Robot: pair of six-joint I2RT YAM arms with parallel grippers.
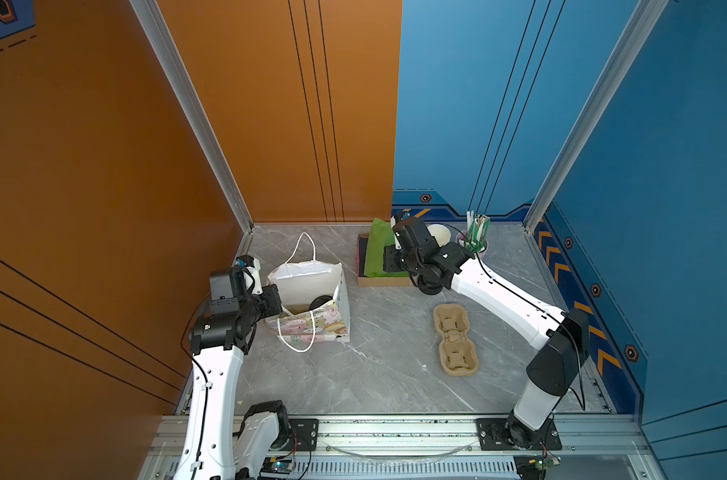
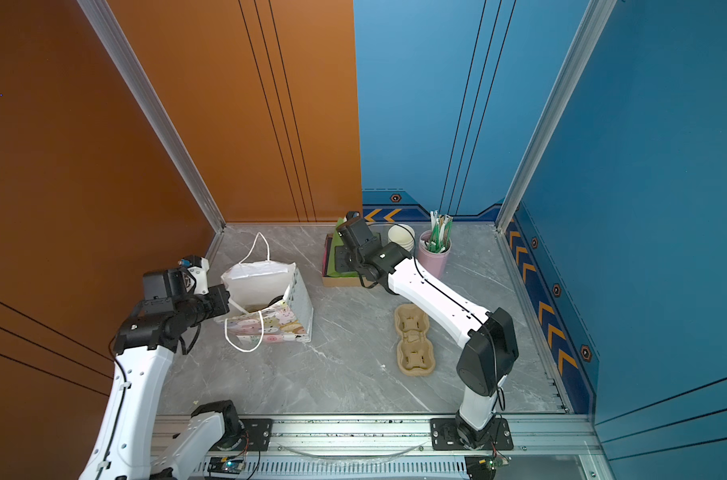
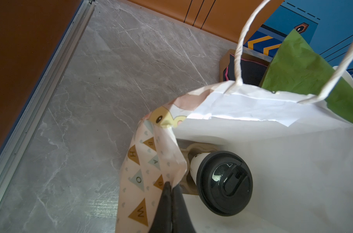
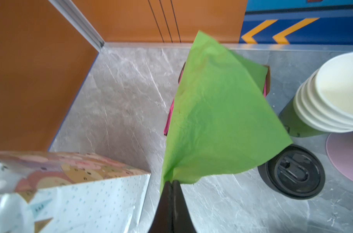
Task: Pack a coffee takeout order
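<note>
A green napkin hangs by one corner from my right gripper, which is shut on it above the napkin box. The rest of the sheet drapes up and back over that box. To the left, the patterned paper bag stands with its mouth wide; inside it a cup with a black lid sits in a cardboard holder. My left gripper is shut on the bag's near-side rim, its fingertips pinching the paper.
An empty cardboard cup holder lies on the right half of the table. Behind it are black lids, stacked white cups and a pink container of straws. Bare tabletop lies between bag and holder.
</note>
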